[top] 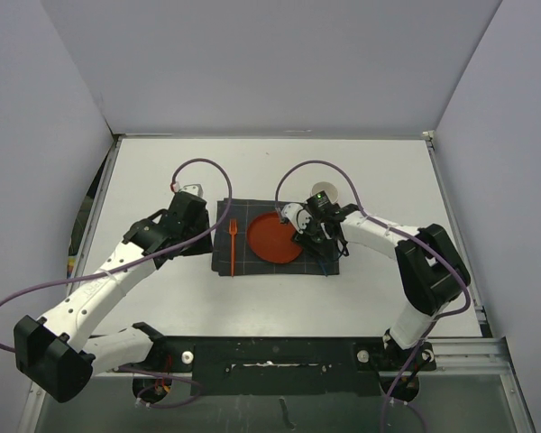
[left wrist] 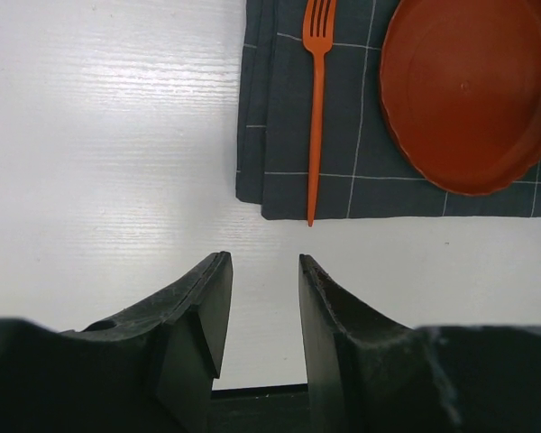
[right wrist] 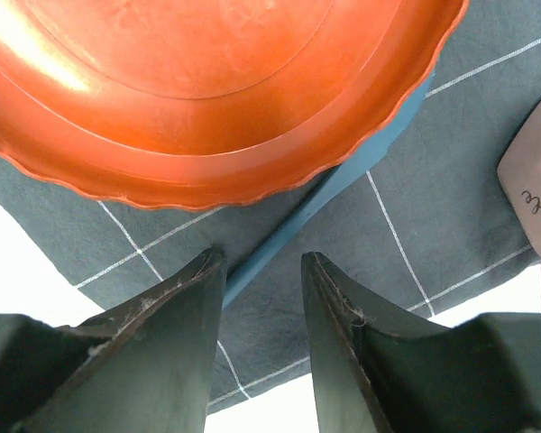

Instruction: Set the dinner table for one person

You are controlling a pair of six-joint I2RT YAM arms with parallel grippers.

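Note:
On a dark checked placemat (top: 252, 266) lie an orange fork (left wrist: 316, 117) at the left and an orange plate (top: 270, 236). A blue utensil (right wrist: 302, 216), probably a knife, lies diagonally right of the plate, partly under its rim. My right gripper is low over this blue utensil, fingertips apart on either side of its handle, open. My left gripper hangs over bare table left of and below the mat, open, with nothing between its fingers.
A pale round object (top: 325, 190) sits behind the mat at right. A pinkish item (right wrist: 532, 171) is at the right edge of the right wrist view. The white table is clear at left and along the front.

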